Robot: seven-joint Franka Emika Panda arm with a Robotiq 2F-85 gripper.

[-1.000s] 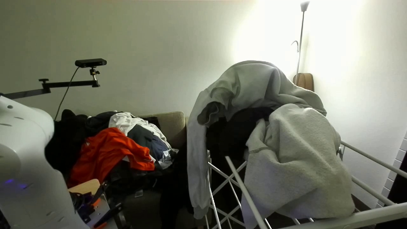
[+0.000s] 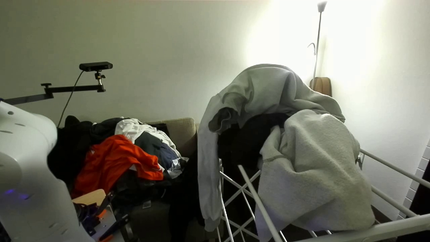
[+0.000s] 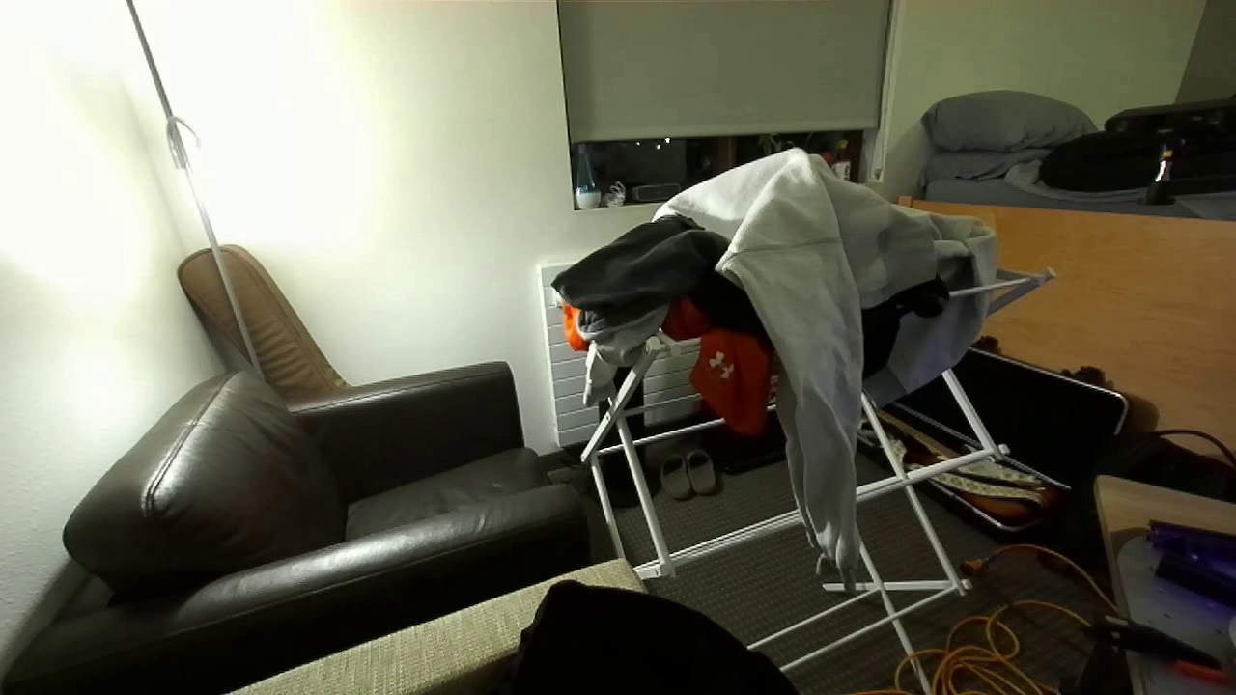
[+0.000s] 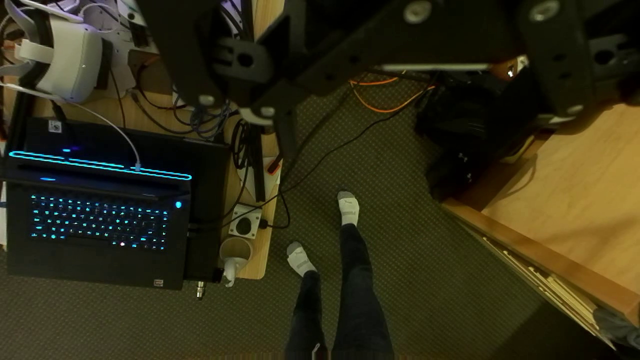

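Note:
In the wrist view my gripper reaches down from the top edge, its dark fingers wide apart. No object is held between them; carpet shows through the gap. A white section of my arm (image 2: pixel 28 173) fills the left side of exterior view 1, where the gripper itself is out of frame. A large grey sweatshirt (image 3: pixel 800 278) drapes over a white drying rack (image 3: pixel 915 469), one sleeve hanging low. Dark clothes (image 3: pixel 649 272) and a red garment (image 3: pixel 736 382) share the rack.
Below the gripper, a person's legs (image 4: pixel 354 270) stand on the carpet beside a desk holding a lit laptop (image 4: pixel 99 222), a mug (image 4: pixel 235 251) and a white headset (image 4: pixel 72 57). A wooden panel (image 4: pixel 570 198) lies right. Clothes are heaped around a red garment (image 2: pixel 115 161) on the sofa.

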